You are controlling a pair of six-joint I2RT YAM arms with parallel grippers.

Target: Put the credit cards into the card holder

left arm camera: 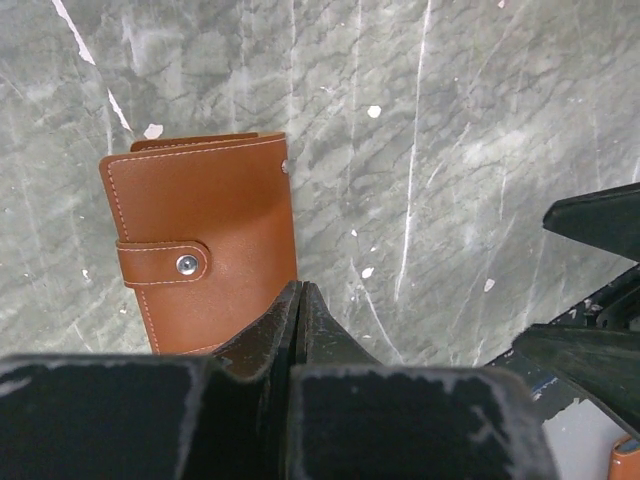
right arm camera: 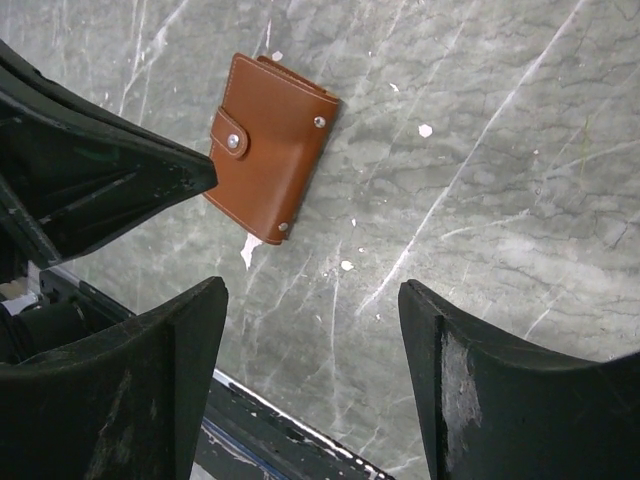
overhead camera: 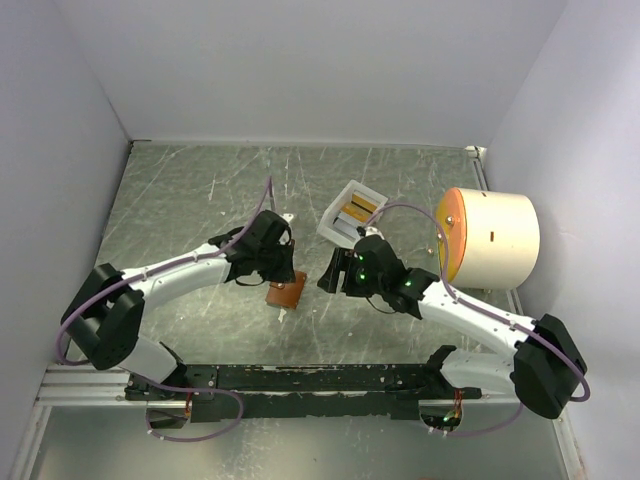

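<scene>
A closed brown card holder (overhead camera: 284,296) with a snap strap lies flat on the grey marbled table; the holder (left arm camera: 205,235) shows its snap in the left wrist view. My left gripper is shut over the holder's lower right edge, nothing visible between its fingers; whether it touches the leather I cannot tell. To the right of the holder (right arm camera: 270,150), my right gripper stands open above bare table, empty. Yellow and bluish cards (overhead camera: 357,210) lie in a white tray (overhead camera: 330,212) behind the right gripper.
A cream drum with an orange face (overhead camera: 495,240) stands at the table's right side. Both grippers are close together, the left one's dark finger (right arm camera: 130,170) reaching into the right wrist view. The back left of the table is clear.
</scene>
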